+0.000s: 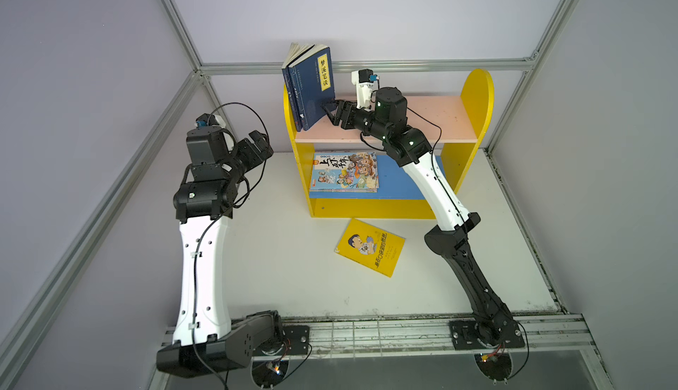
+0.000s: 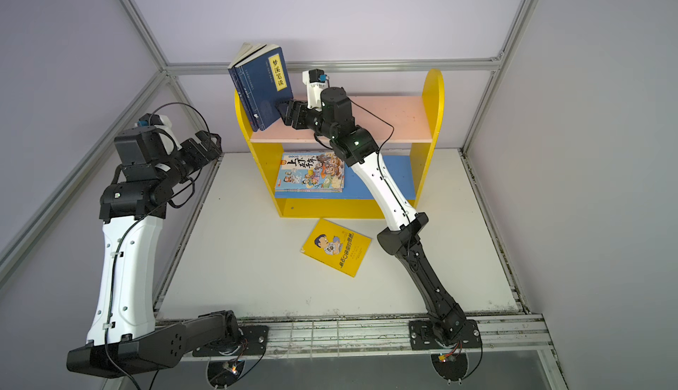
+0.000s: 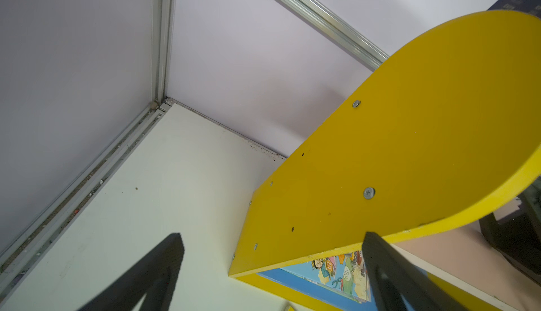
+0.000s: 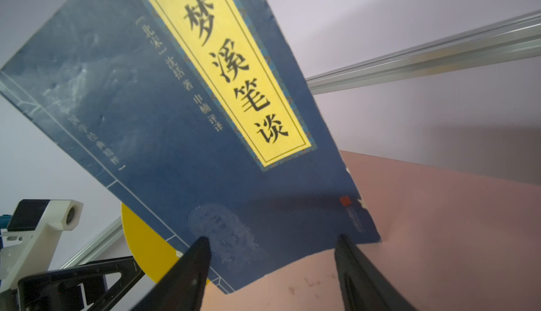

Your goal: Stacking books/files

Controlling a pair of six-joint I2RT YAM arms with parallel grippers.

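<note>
Blue books [image 1: 307, 86] stand leaning at the left end of the pink upper shelf [image 1: 438, 118], the nearest with a yellow title label [image 4: 228, 68]. My right gripper is at the lower part of that book's front cover, open, with the cover ahead of its fingers. My left gripper [image 1: 258, 147] hangs in the air left of the shelf unit, open, facing the yellow side panel [image 3: 383, 142]. Illustrated books [image 1: 342, 171] lie flat on the blue lower shelf [image 1: 402, 178]. A yellow book [image 1: 369, 247] lies flat on the white floor in front.
The pink shelf is clear from the books to the right yellow end panel [image 2: 432, 107]. White floor is free on both sides of the unit. Metal frame rails and walls surround the workspace.
</note>
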